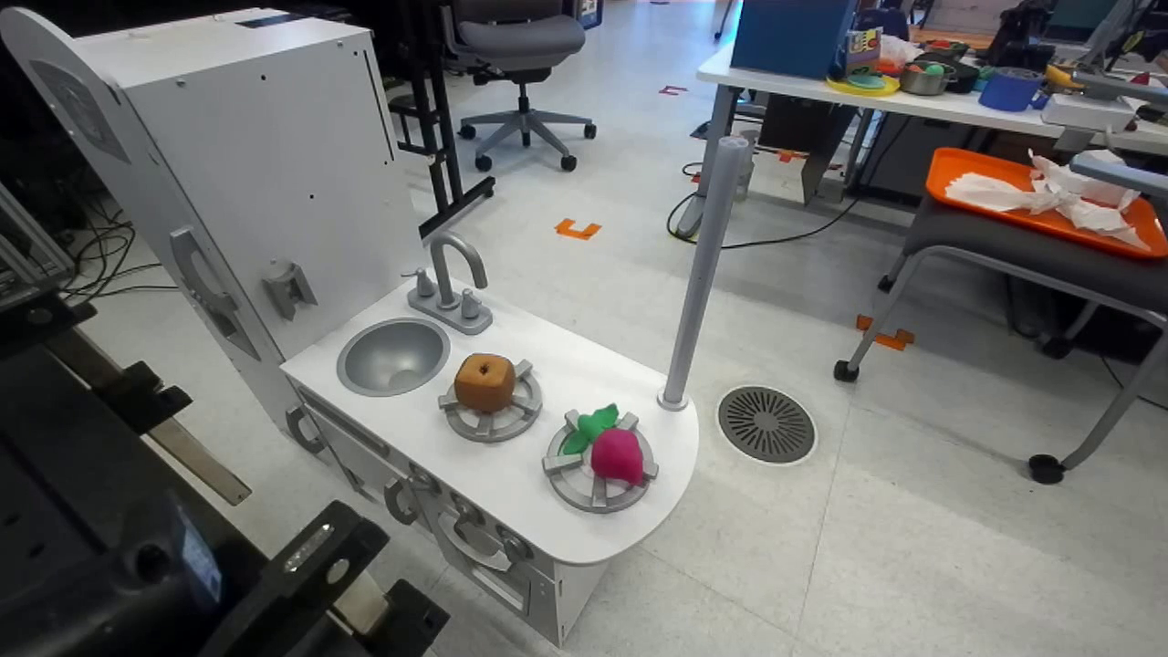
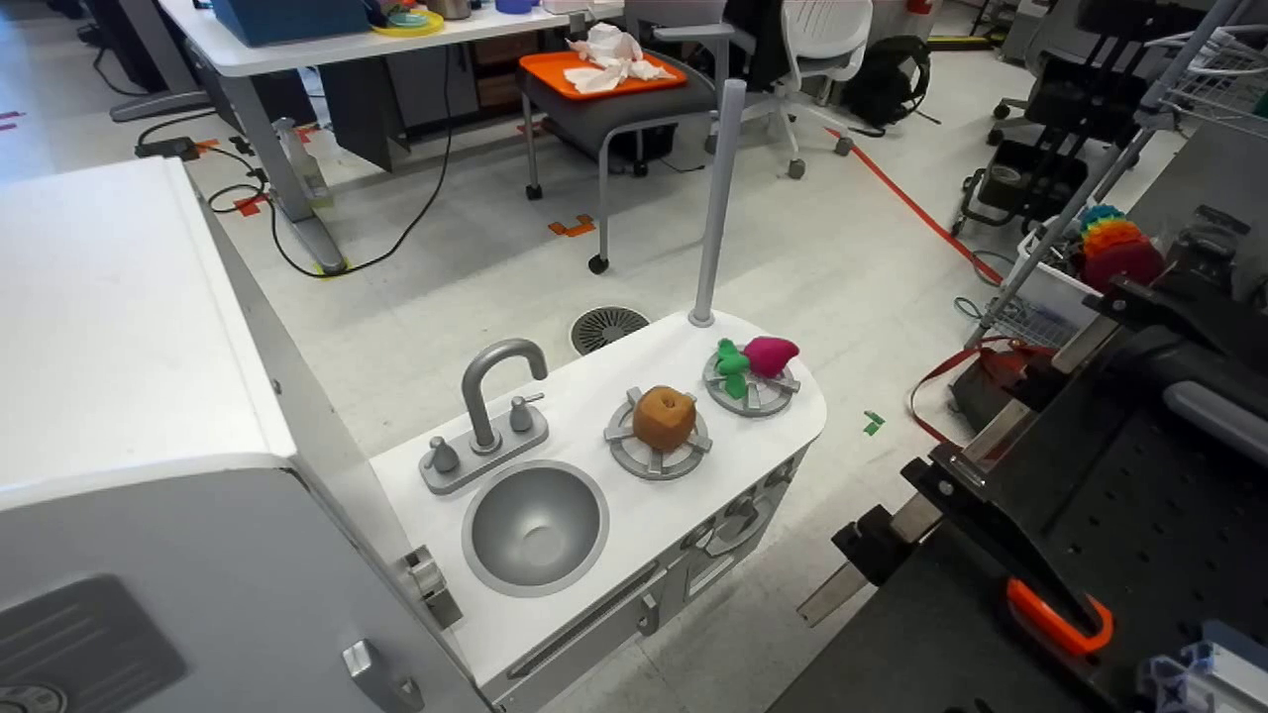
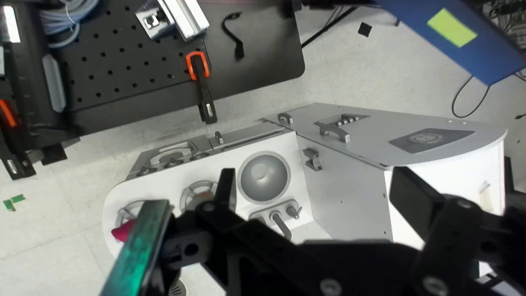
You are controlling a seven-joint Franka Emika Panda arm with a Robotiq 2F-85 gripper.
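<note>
A brown block-shaped toy (image 1: pixel 484 381) rests on the burner nearer the sink. On the outer burner lies a magenta toy beet (image 1: pixel 618 455) with green leaves (image 1: pixel 592 426). In the second exterior view, the brown toy (image 2: pixel 665 418) and the beet (image 2: pixel 770 356) sit on the same burners. My gripper shows only in the wrist view, high over the play kitchen, its fingers (image 3: pixel 226 187) wide apart and nothing between them. From there, parts of the brown toy (image 3: pixel 199 199) and the beet (image 3: pixel 123 231) are covered by the gripper's body.
Beside the burners is an empty grey sink (image 1: pixel 394 357) with a faucet (image 1: pixel 454 274). A tall white cabinet (image 1: pixel 257 164) rises at one end, and a grey post (image 1: pixel 706 274) stands at the other. A black table (image 3: pixel 148 74) with clamps runs along the kitchen's front.
</note>
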